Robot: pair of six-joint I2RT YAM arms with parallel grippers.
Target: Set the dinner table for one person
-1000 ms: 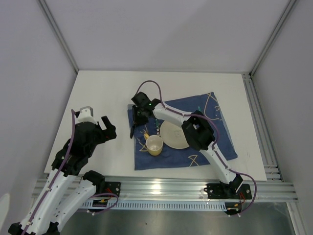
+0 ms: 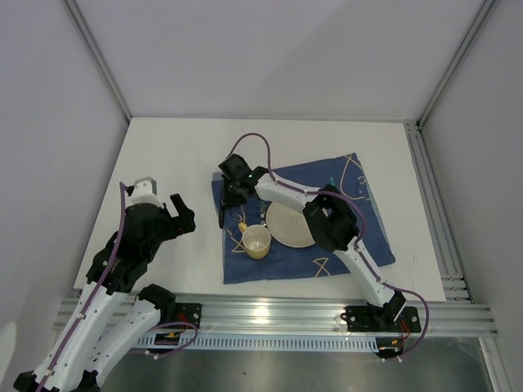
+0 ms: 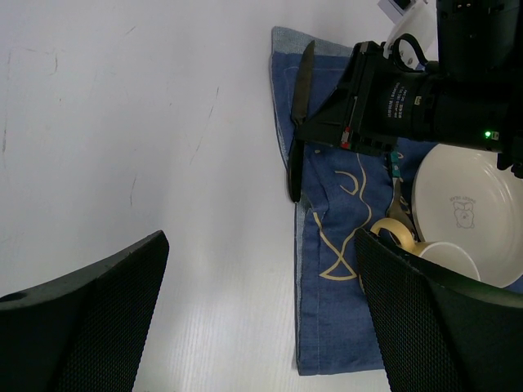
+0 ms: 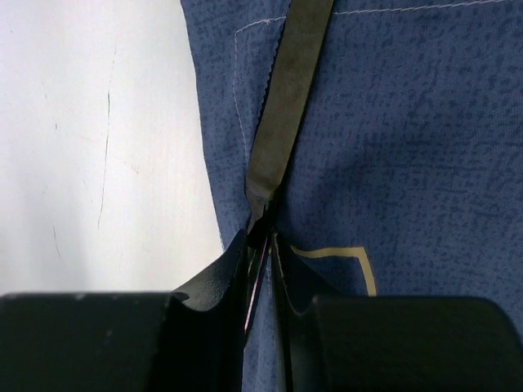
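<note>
A dark knife (image 3: 302, 82) (image 4: 290, 82) lies along the left edge of the blue placemat (image 2: 302, 269). My right gripper is down at its middle, fingertips close together around it; whether they grip it is unclear. The cream plate (image 2: 290, 229) (image 3: 466, 204) rests on the mat, with a yellow-handled mug (image 2: 256, 242) (image 3: 445, 260) at its left. Cutlery with a teal handle (image 3: 396, 192) lies between knife and plate, partly hidden by the right arm. My left gripper (image 2: 176, 214) stands open and empty over the bare table at left.
The white tabletop (image 2: 163, 139) is clear behind and left of the mat. The right arm stretches across the mat over the plate's upper side. Walls and metal rails (image 2: 441, 212) border the table.
The right gripper has shifted very slightly at the knife, and the mat appears nudged a little leftward. The left arm has not moved.
</note>
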